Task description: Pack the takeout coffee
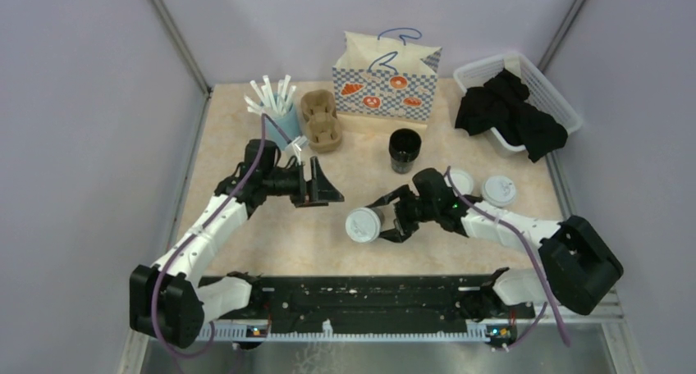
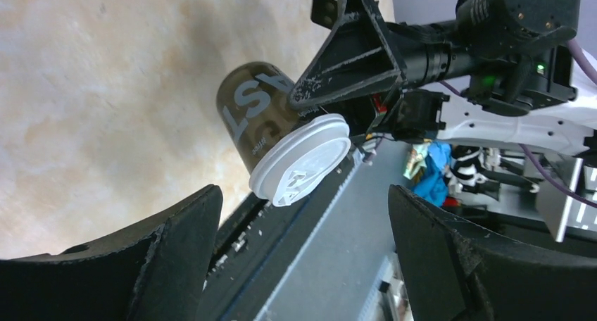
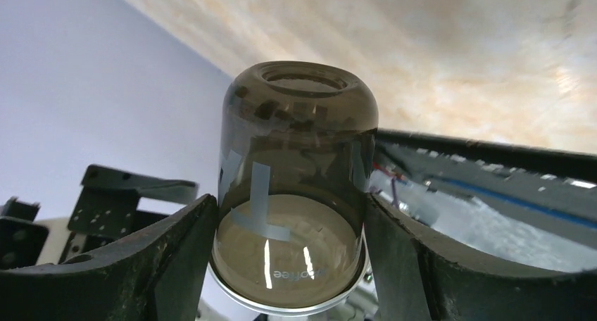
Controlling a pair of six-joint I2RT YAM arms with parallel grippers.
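Note:
A dark translucent coffee cup with a white lid (image 1: 363, 225) is tilted over the front middle of the table, its lid facing the front left. My right gripper (image 1: 388, 218) is shut on this cup, with one finger on each side of its wall in the right wrist view. In the left wrist view the cup (image 2: 260, 113) shows pale lettering and a white lid (image 2: 304, 164). My left gripper (image 1: 322, 189) hangs open and empty to the left. Behind them a lidless dark cup (image 1: 405, 150) stands upright, near a brown cup carrier (image 1: 322, 121) and a checked paper bag (image 1: 384, 88).
Wrapped straws fill a blue holder (image 1: 283, 124) at the back left. White lids (image 1: 498, 190) lie on the right, one partly behind the right arm. A white basket (image 1: 546, 103) with black cloth stands at the back right. Front left table is clear.

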